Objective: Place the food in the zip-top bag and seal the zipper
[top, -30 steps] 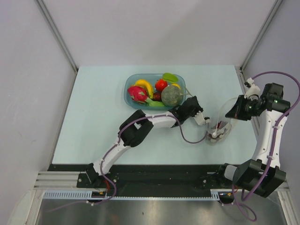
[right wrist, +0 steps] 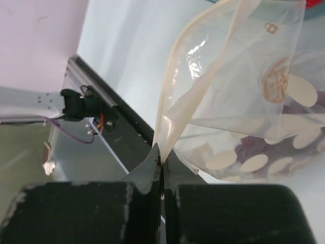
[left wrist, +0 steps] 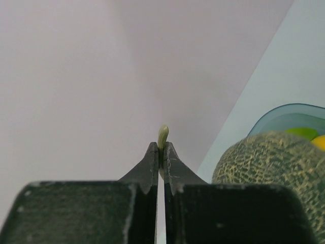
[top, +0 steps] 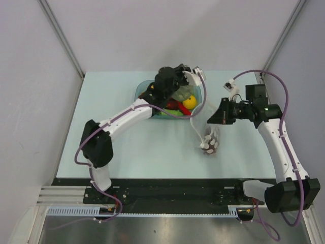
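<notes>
The clear zip bag (top: 207,134) with printed spots hangs from my right gripper (top: 223,114), which is shut on its upper edge; in the right wrist view the bag (right wrist: 213,76) rises from between the fingertips. My left gripper (top: 177,76) is over the back of the food basket (top: 142,87); in the left wrist view it is shut, with a thin pale green tip (left wrist: 163,132) held at its fingertips. A textured grey-green round food (left wrist: 264,173) hangs from it. Yellow, red and green food sit in the basket, partly hidden by the arm.
The white table (top: 106,157) is clear at the left and front. Pale walls border it at the back and sides, and a dark metal edge (top: 152,184) runs along the front.
My left gripper has moved up and back over the basket, and its arm has risen. My right gripper has moved left with the bag, which now hangs closer to the basket.
</notes>
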